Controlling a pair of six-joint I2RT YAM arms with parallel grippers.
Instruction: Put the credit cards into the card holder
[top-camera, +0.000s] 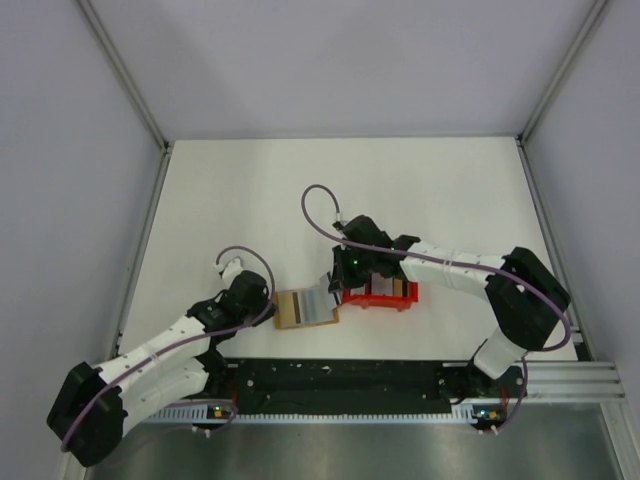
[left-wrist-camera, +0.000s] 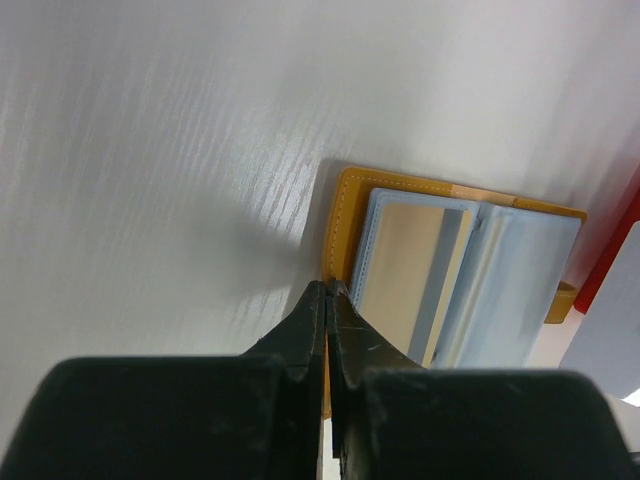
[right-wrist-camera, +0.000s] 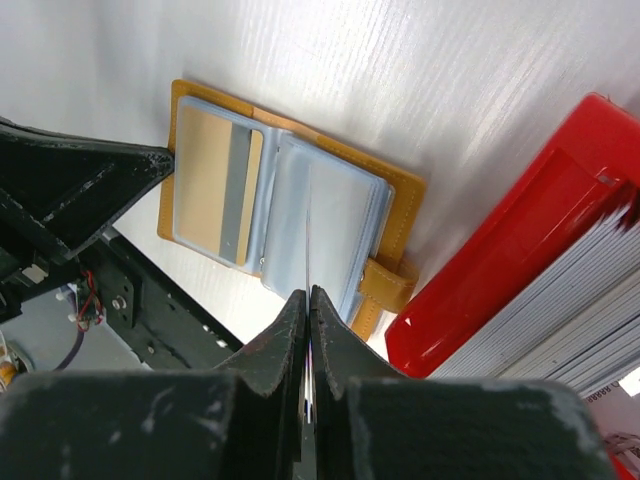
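The tan card holder (top-camera: 287, 310) lies open on the table, with clear sleeves and a card with a dark stripe (right-wrist-camera: 238, 180) in its left half. At its left edge is my left gripper, its fingers close together with the tan edge between them. A thin card (right-wrist-camera: 309, 230), seen edge-on in the right wrist view, stands between the fingertips of my shut right gripper. This card is over the clear right sleeve (right-wrist-camera: 330, 195) of the holder; whether its lower edge is inside cannot be told.
To the right of the holder stands a red tray (top-camera: 405, 303) with several cards in slots, partly covered by the right arm. The back of the white table (top-camera: 340, 160) is clear.
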